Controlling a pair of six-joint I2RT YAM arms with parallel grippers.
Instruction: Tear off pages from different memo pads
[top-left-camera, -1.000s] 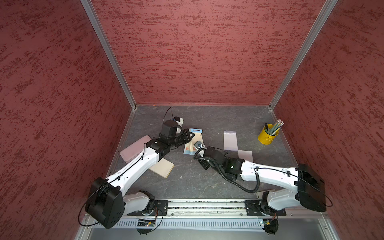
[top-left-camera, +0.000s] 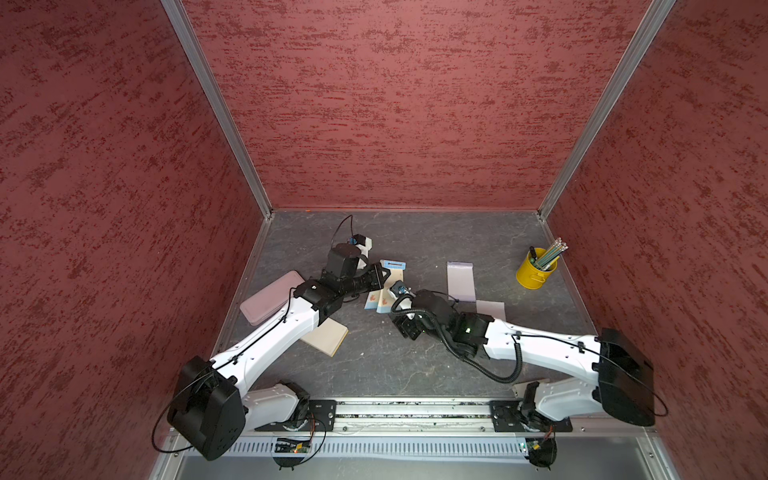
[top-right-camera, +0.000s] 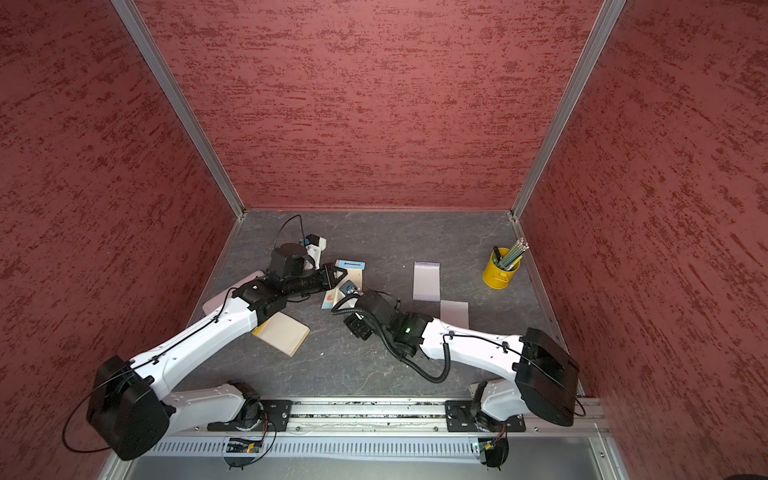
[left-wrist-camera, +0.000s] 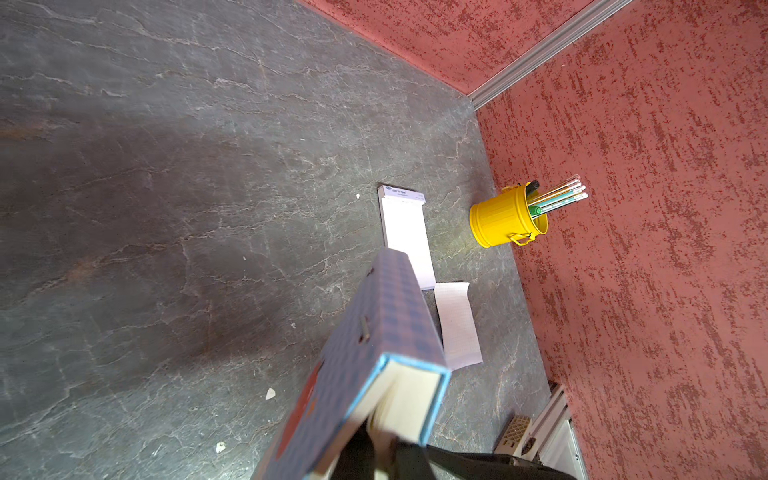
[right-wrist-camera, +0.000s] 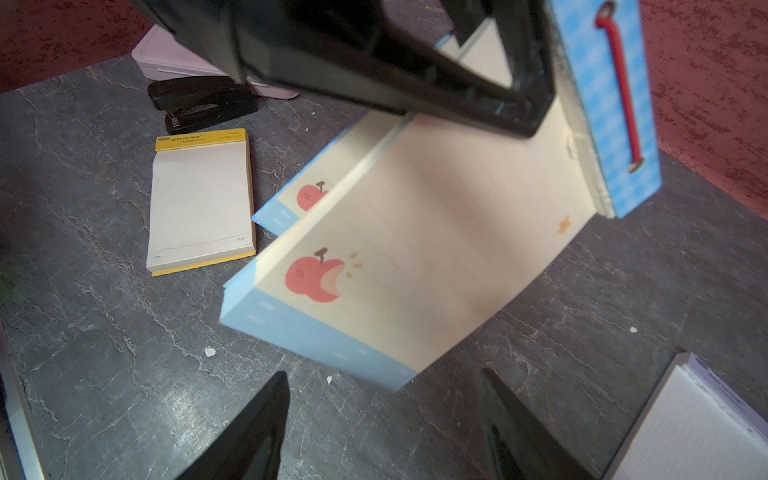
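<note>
The memo pad with apples (right-wrist-camera: 448, 232) and a blue checked binding (left-wrist-camera: 392, 312) is held raised and tilted, its leaves partly spread. My left gripper is shut on it near the binding. Below the pad, my right gripper has its fingers apart with nothing visible between them. A yellow-topped pad (right-wrist-camera: 200, 192) lies at the left. A lined lilac-topped pad (left-wrist-camera: 406, 236) and a loose pink-white sheet (left-wrist-camera: 457, 324) lie to the right on the table.
A black stapler (right-wrist-camera: 200, 104) and pink case (top-left-camera: 272, 296) lie at the left. A yellow bucket of pencils (top-left-camera: 532, 272) stands at the right near the wall. The back of the table is largely clear.
My left gripper has shifted slightly to the front with the apple pad. The right arm has moved a little to the right, and the pad's lower end looks slightly shifted.
</note>
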